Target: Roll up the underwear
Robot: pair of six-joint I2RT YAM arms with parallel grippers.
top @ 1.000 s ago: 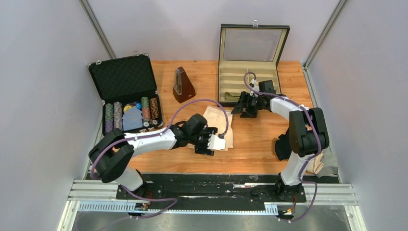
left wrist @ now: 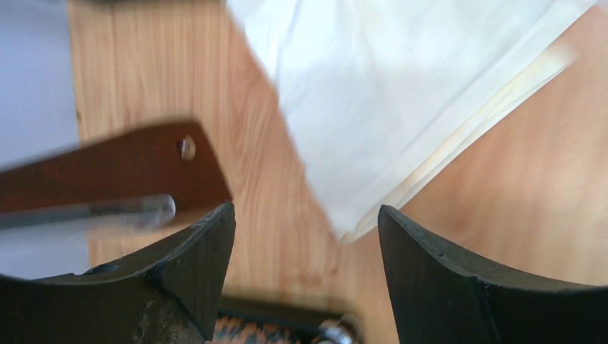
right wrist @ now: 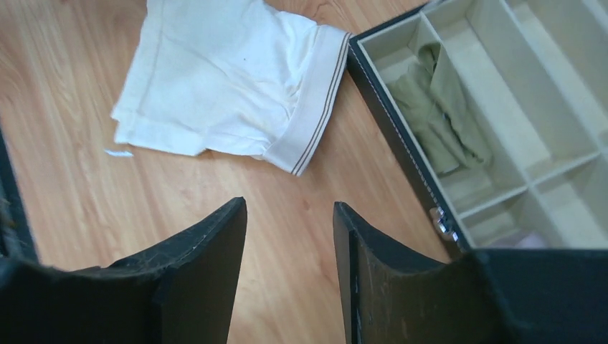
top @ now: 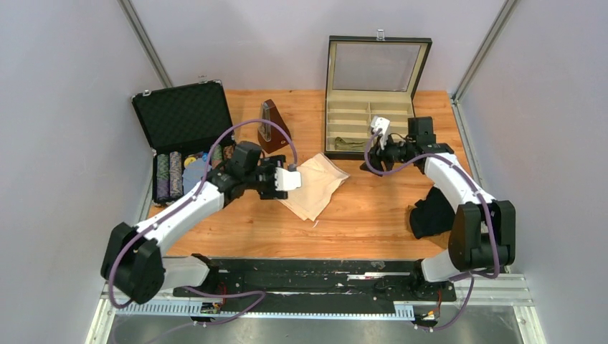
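A pale peach cloth garment point(top: 315, 186) lies flat, loosely folded, mid-table, white-looking in both wrist views point(left wrist: 387, 107) point(right wrist: 215, 86), with a banded edge. My left gripper point(top: 276, 179) hangs over its left part, open, with nothing between its fingers. My right gripper point(top: 376, 161) stands apart from the cloth, near the front of the compartment box, part open over bare wood, with nothing between its fingers.
A compartment box point(right wrist: 502, 93) at the back holds olive cloth point(right wrist: 437, 115). An open chip case point(top: 179, 107) is at left, beside a wooden metronome point(top: 269, 111). Dark clothing point(top: 430, 215) lies at right. The front middle table is clear.
My left gripper has moved back and left from the cloth's front toward the metronome. My right arm has shifted slightly to the right. More of the cloth now shows.
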